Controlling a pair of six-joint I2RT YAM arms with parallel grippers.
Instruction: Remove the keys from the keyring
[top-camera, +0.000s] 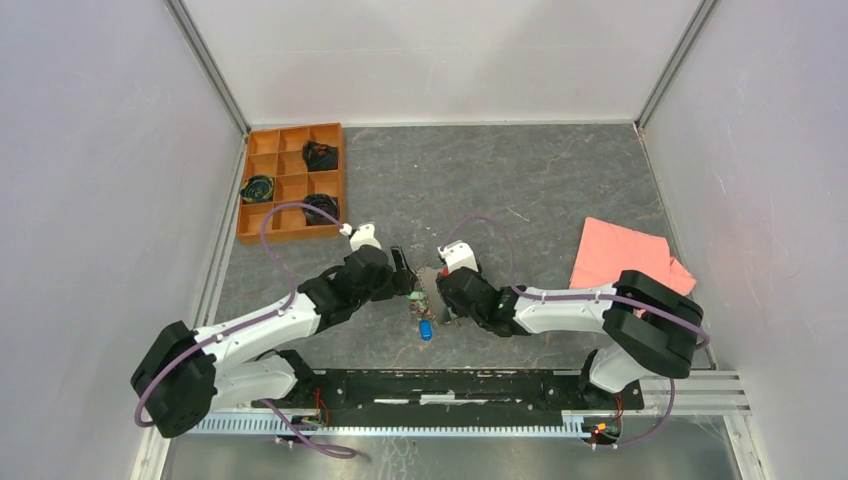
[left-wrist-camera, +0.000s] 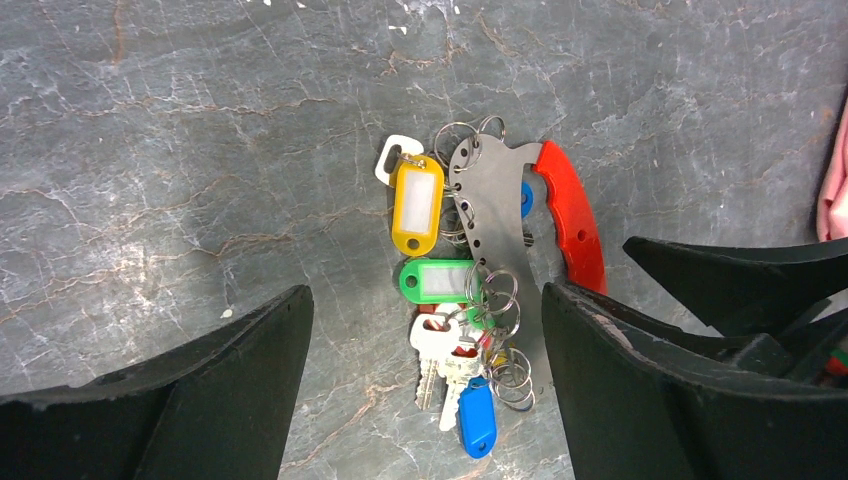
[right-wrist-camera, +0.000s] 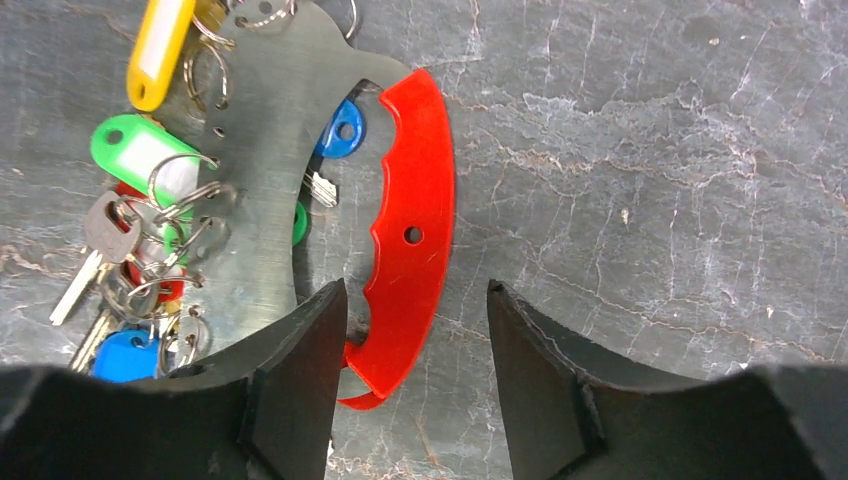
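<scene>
A flat grey metal key holder (left-wrist-camera: 498, 205) with a red handle (right-wrist-camera: 412, 235) lies on the dark table, small rings threaded along its edge. From those rings hang a yellow tag (left-wrist-camera: 417, 207), a green tag (left-wrist-camera: 436, 281), a blue tag (left-wrist-camera: 477, 417) and silver keys (left-wrist-camera: 432, 345). My left gripper is open above the tags and keys, touching none of them. Over the red handle hovers my right gripper, its fingers apart on either side of the handle's lower part, not closed on it. In the top view the arms hide much of the holder.
At the back left stands a wooden compartment tray (top-camera: 292, 235) holding several dark bundles. A folded pink cloth (top-camera: 625, 255) lies on the right. The table's back middle is clear. Both grippers are close together around the holder.
</scene>
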